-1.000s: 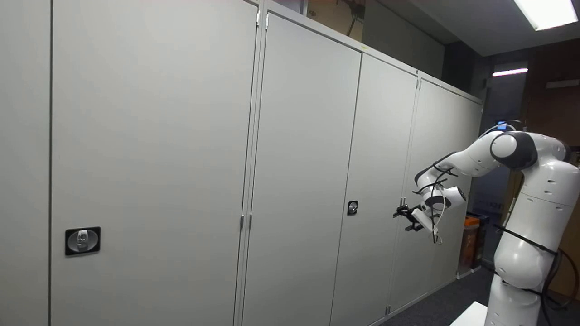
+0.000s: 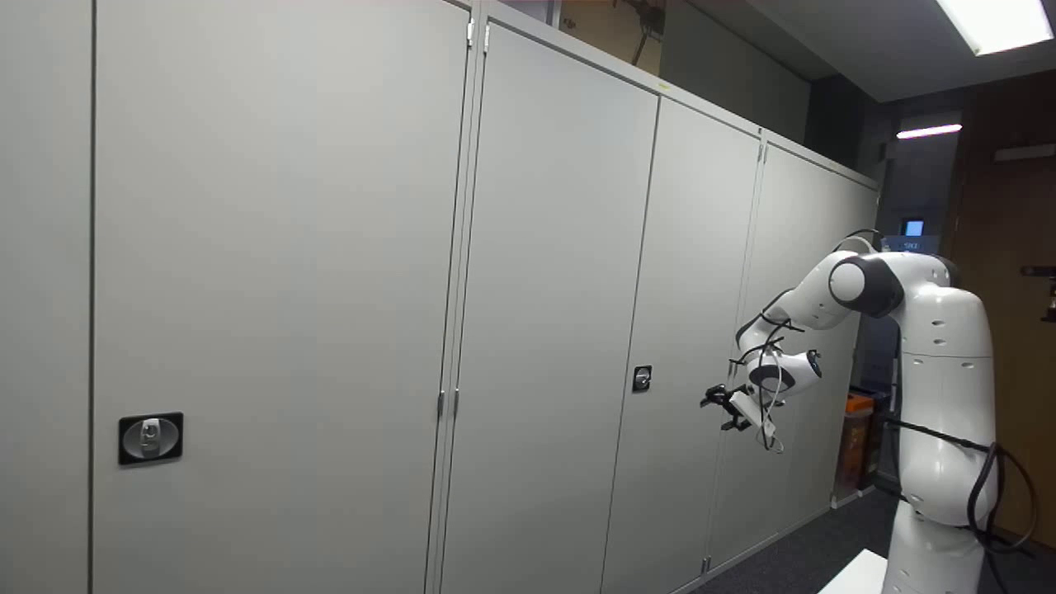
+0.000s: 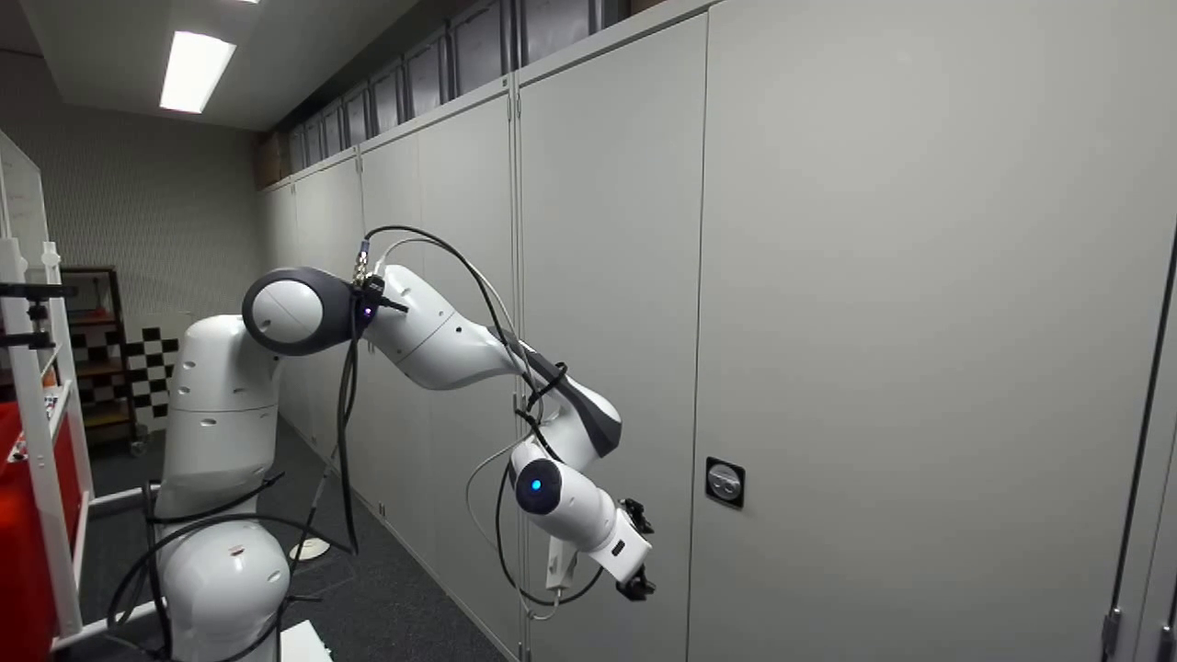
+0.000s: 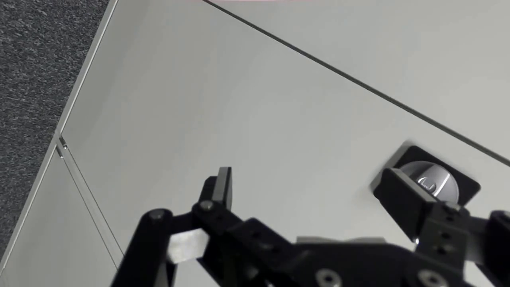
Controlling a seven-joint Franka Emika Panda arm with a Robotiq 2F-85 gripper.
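My gripper stands open, its two black fingers spread wide with nothing between them. A round grey latch in a black square plate [image 4: 464,185] is set into the pale grey cabinet door [image 4: 287,124]. In the wrist view the right finger [image 4: 404,198] overlaps part of that latch, while the left finger [image 4: 222,187] has plain door behind it. From exterior view 1, the gripper [image 2: 718,412] appears to the right of the latch [image 2: 643,378] and a little lower. Exterior view 2 has the gripper [image 3: 640,552] left of and below the latch [image 3: 725,482], apart from it.
Tall cabinet doors, all closed, line the wall. Another latch [image 2: 150,437] is on a nearer door. Dark carpet [image 4: 43,62] covers the floor. A white frame [image 3: 44,441] with red material stands behind the arm. Loose cables [image 3: 502,541] hang around the wrist.
The arm has leaned forward. In exterior view 1 my gripper has shifted left and slightly down, closer to the latch. The cabinet doors are unchanged.
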